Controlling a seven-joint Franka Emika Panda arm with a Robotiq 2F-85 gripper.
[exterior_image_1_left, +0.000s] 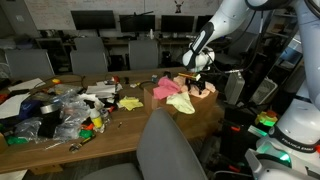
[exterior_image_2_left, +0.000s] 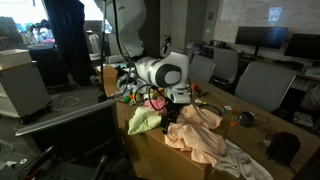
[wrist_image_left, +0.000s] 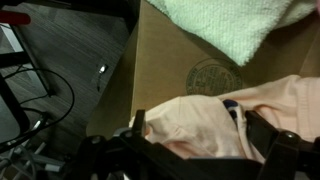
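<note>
A pale pink cloth (wrist_image_left: 190, 115) lies crumpled under my gripper in the wrist view. The dark fingers stand apart, with cloth showing below and between them; whether they touch it I cannot tell. In exterior view 2 the same cloth (exterior_image_2_left: 195, 140) spreads over a cardboard box's corner, and the gripper (exterior_image_2_left: 170, 108) points down at the cloth's folds. A white-green towel (wrist_image_left: 235, 25) lies beyond it in the wrist view; in exterior view 1 this towel (exterior_image_1_left: 181, 103) appears pale yellow-green, left of the pink cloth (exterior_image_1_left: 203, 88).
A brighter pink cloth (exterior_image_1_left: 166, 88) lies left of the towel. Bags and bottles crowd the far left of the table, while its brown middle (exterior_image_1_left: 125, 125) is mostly bare. A white cloth (exterior_image_2_left: 243, 163) sits beside the pink one. Chairs line the table's back.
</note>
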